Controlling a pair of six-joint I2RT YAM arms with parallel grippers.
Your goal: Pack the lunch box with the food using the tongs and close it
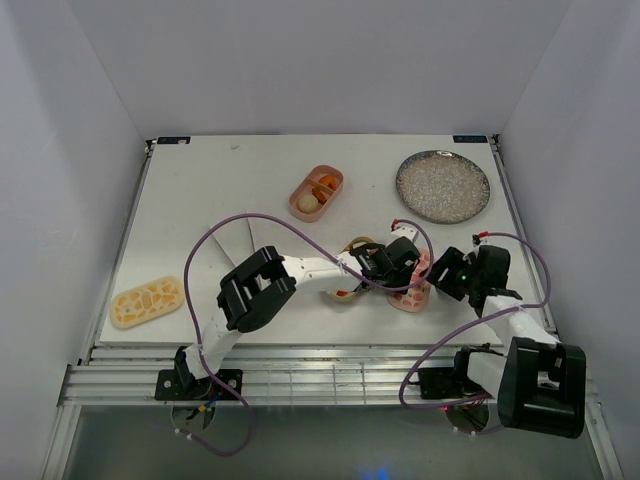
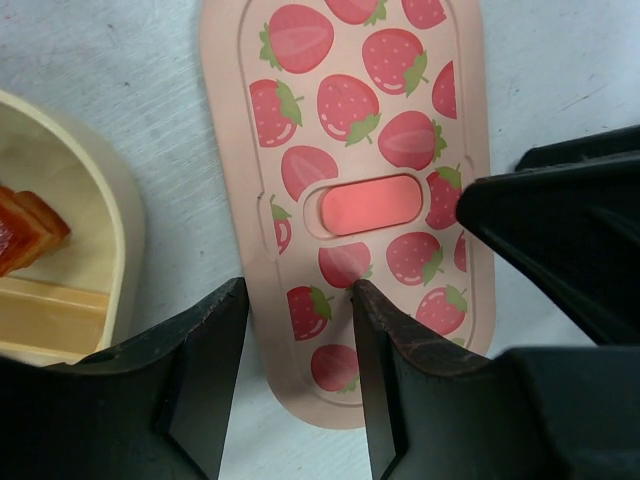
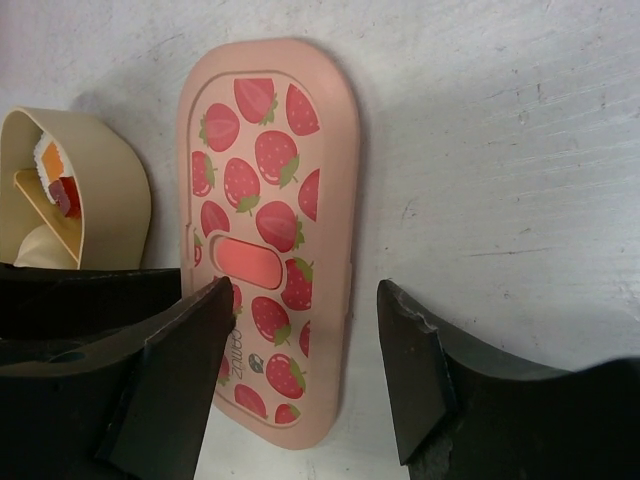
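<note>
The pink strawberry-patterned lid (image 1: 413,293) lies at the table's right front, beside a cream lunch box (image 3: 108,180) holding food, partly hidden under the left arm in the top view. My left gripper is part open at the lid's near end, its fingertips over the lid's edge and surface. My right gripper stands open at the lid, one finger over its patterned face, the other over bare table to the right.
A pink box (image 1: 315,192) with food sits at the back middle, a round speckled tray (image 1: 442,187) at the back right, a yellow lid (image 1: 147,302) at the front left. The table's left half is mostly clear.
</note>
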